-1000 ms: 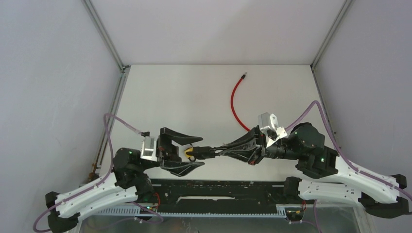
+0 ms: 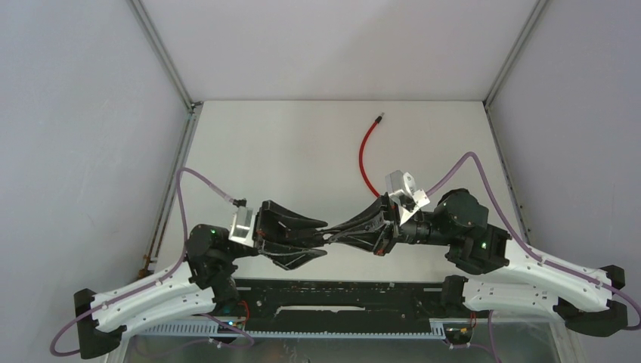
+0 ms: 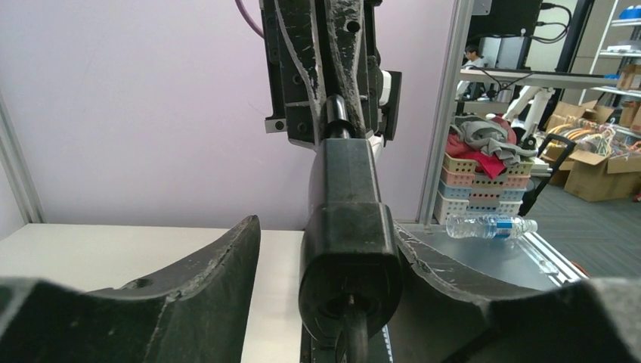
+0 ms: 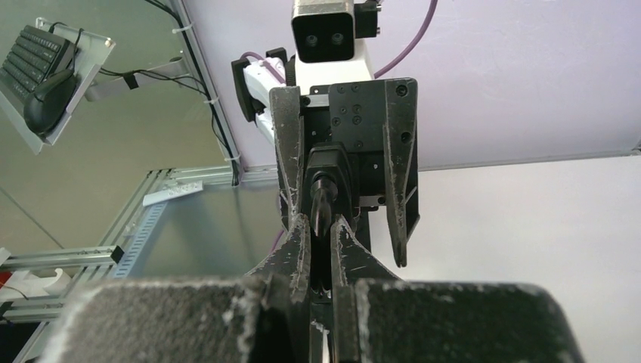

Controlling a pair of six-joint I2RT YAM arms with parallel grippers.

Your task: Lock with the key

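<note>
A blunt black object (image 3: 349,249) with a rounded near end fills the middle of the left wrist view; I cannot tell whether it is the lock or the key. A dark rod (image 4: 323,208) runs out of it between the fingertips of my right gripper, which is shut on it. My left gripper (image 2: 323,238) is open around the object's body, one finger on each side. A gap shows beside its left finger (image 3: 227,280); contact on the other side is unclear. From above, the fingers of both grippers meet and mostly hide the object.
A red cable (image 2: 361,155) with a metal tip lies on the white table (image 2: 280,151); its lower end passes out of sight near the right gripper. The table's left is bare. The dark front rail (image 2: 332,291) runs below the grippers.
My left gripper moved right and its fingers came closer together over the black object. The right arm shifted left. A yellow piece visible at the object's left end is now hidden.
</note>
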